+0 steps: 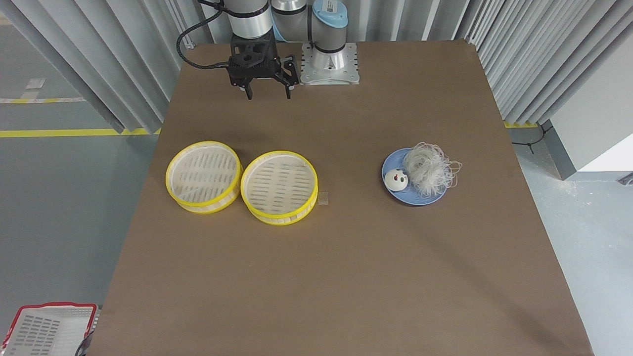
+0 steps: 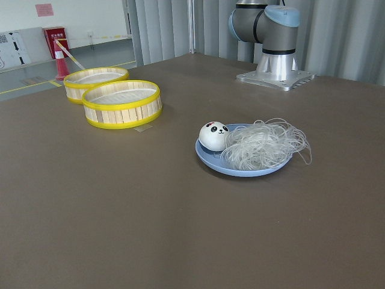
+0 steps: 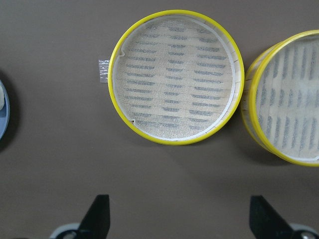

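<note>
My gripper (image 1: 269, 95) hangs over the back of the brown table, open with nothing between its fingers, behind and above two round yellow-rimmed steamer baskets (image 1: 279, 184) with pale liners, standing side by side on the left half. On the right lies a blue plate (image 1: 415, 199) bearing a white panda-faced ball (image 1: 395, 180) and a tangle of clear stringy strands (image 1: 430, 169). In the wrist view both fingertips show wide apart at the bottom edge, clear of the baskets.
The front half of the table (image 1: 344, 285) is bare. A small clear tape patch (image 1: 323, 198) lies beside the right basket. A red-rimmed crate (image 1: 47, 329) is off the table at the front left. The arm's base plate sits at the back edge.
</note>
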